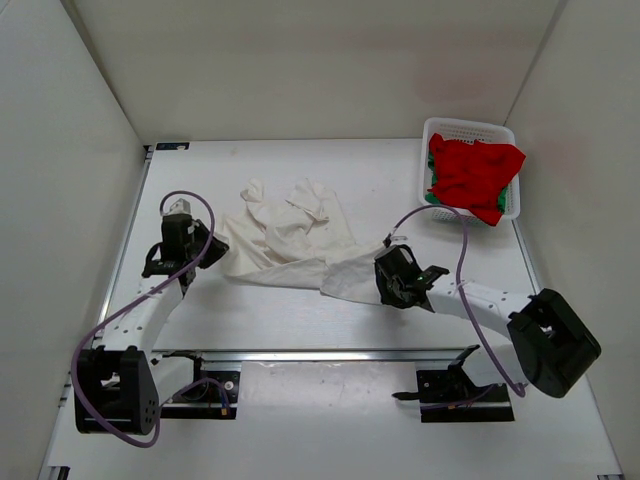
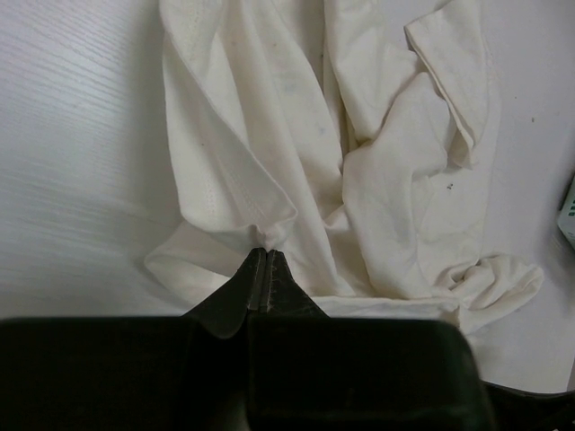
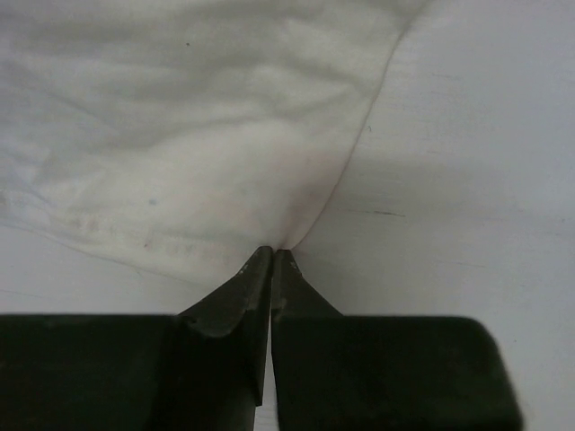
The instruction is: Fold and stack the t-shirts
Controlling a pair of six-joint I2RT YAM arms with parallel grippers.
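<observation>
A cream t-shirt (image 1: 297,235) lies spread and rumpled across the middle of the table, with folds and bunched cloth toward its far side. At its left end my left gripper is shut on a pinched edge of the cloth (image 2: 269,215). On the right, my right gripper is shut on the near right corner of the same shirt (image 3: 225,171). In the top view the right gripper's tips and that corner are hidden by the gripper's own body.
A white basket (image 1: 462,129) stands at the back right, holding red cloth (image 1: 474,175) with some green cloth beneath. The table (image 1: 270,320) is bare in front of the shirt, and also behind it.
</observation>
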